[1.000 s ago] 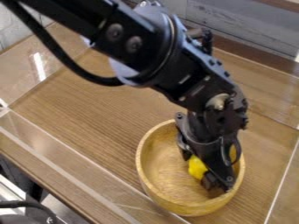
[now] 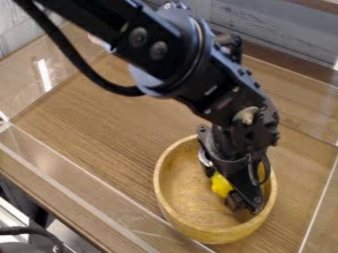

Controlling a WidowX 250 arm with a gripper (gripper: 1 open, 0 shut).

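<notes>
A round yellow-tan bowl (image 2: 192, 203) sits on the wooden table at the lower right. My black gripper (image 2: 235, 186) reaches down inside it, over a small bright yellow object (image 2: 220, 186) with something dark beside it. The fingers largely hide these contents, and whether they grasp anything is unclear.
The bare wooden table (image 2: 79, 138) is clear to the left of the bowl. A pale wall runs along the back. Dark cables lie at the lower left edge.
The gripper has shifted very slightly within the bowl, covering a little more of the yellow object. Otherwise the scene looks the same.
</notes>
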